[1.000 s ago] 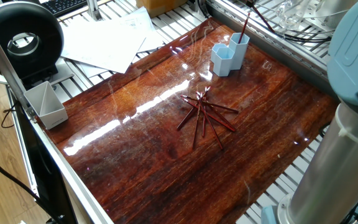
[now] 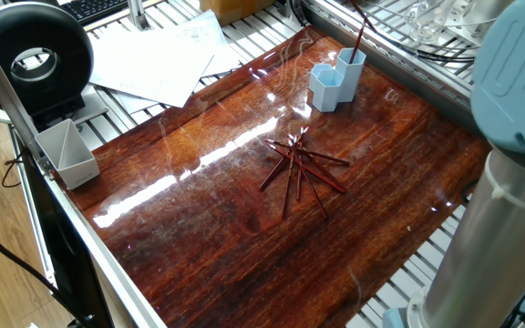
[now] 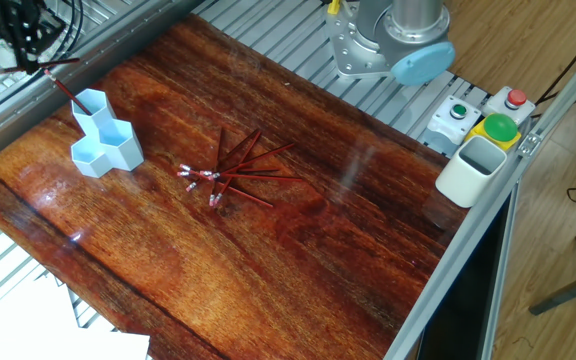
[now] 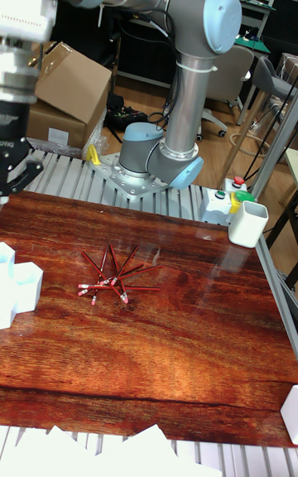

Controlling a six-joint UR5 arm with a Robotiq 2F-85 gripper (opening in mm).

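Note:
Several dark red pencils with pale ends lie crossed in a loose pile (image 2: 299, 169) mid-table, seen also as a pencil fan (image 3: 230, 172) in exterior view 2. A pale blue holder of three joined hexagonal cups (image 3: 120, 143) stands near one table edge. One pencil (image 2: 357, 41) leans upright in its taller-looking cup. Up at the top left of exterior view 2, my gripper (image 3: 30, 66) is beyond the holder, shut on a roughly level red pencil (image 3: 64, 62). In exterior view 3 the gripper's dark fingers (image 4: 25, 175) are at the left edge, partly cut off.
A white square container (image 3: 471, 172) stands beside the button boxes (image 3: 498, 128). Another white container (image 2: 69, 157) sits at the opposite corner. Paper sheets (image 2: 149, 68) lie off the board. Most of the wooden board (image 4: 167, 362) is bare.
The arm at the right of exterior view 1 has shifted slightly. At the top edge, the red stick by the holder has moved a little left and up. The pile and holder are unchanged.

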